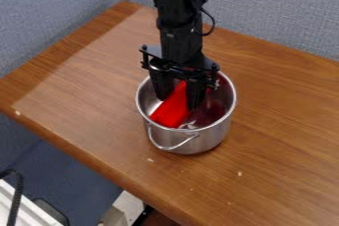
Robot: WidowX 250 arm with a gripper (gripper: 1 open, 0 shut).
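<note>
My black gripper (180,83) reaches down into a steel pot (185,141) with a thin wire handle, standing on the wooden table (79,91). Inside the pot lies a red object (169,113), between and below my fingers, which are shut on it as far as can be seen; their tips are partly hidden by the pot and the object. A smaller silvery item sits beside the red object at the pot's bottom, too small to identify.
The table is clear to the left, behind and to the right of the pot. Its left edge drops to a dark floor, with a white item (34,212) and cables at bottom left.
</note>
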